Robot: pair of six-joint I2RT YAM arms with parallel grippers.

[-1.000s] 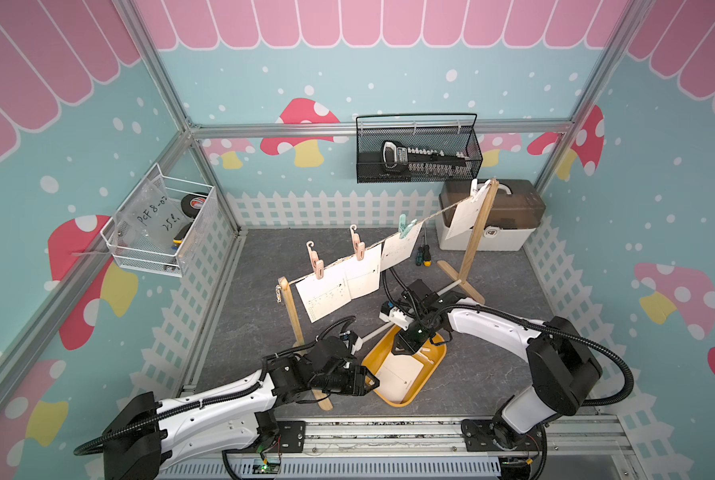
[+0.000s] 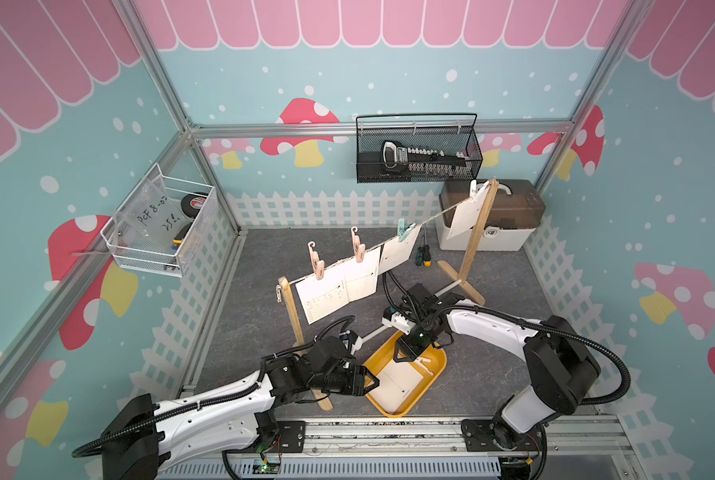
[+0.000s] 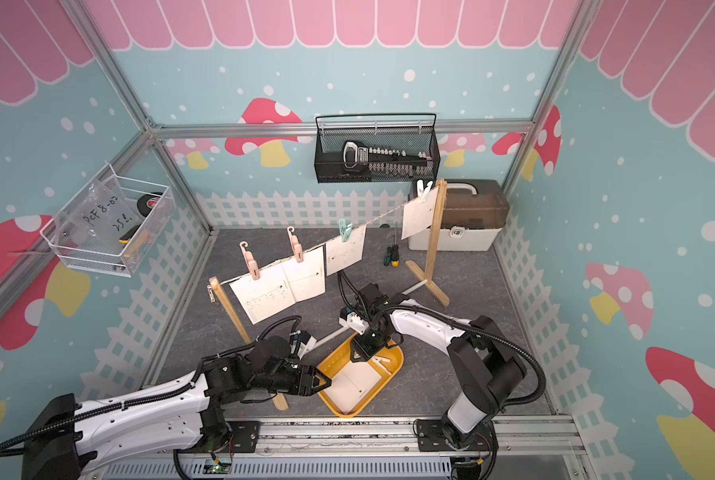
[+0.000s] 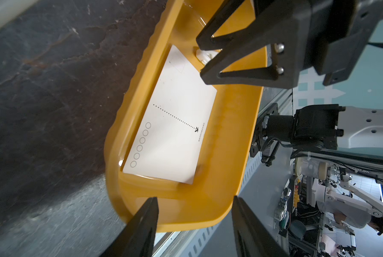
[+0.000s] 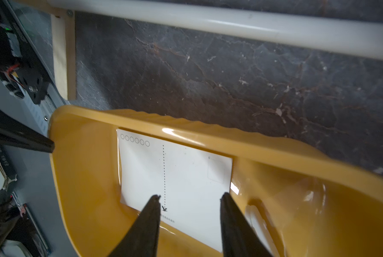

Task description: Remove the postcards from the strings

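Several white postcards hang from a string between two wooden posts: two at the left (image 2: pixel 323 297) under pink clips (image 2: pixel 316 264), one in the middle (image 2: pixel 399 249) under a teal clip (image 2: pixel 405 231), and one at the far right (image 2: pixel 464 214). Inside the yellow tray (image 2: pixel 394 414) lies a postcard (image 4: pixel 172 115), flat on the bottom, with a white clip (image 5: pixel 261 229) beside it. My left gripper stands open at the tray's left side, nothing between its fingers. Over the tray's far end is my right gripper, open and empty above the postcard.
A white bar (image 5: pixel 243 23) runs along the table behind the tray, joining the posts' feet. Screwdrivers (image 2: pixel 426 256) and a toolbox (image 2: pixel 497 216) stand at the back right. Bare table lies left of the hanging postcards and right of the tray.
The tray has shifted slightly toward the front edge, with the postcard in it. My right gripper has moved slightly frontward. The left arm looks still; the hanging postcards have swayed a little.
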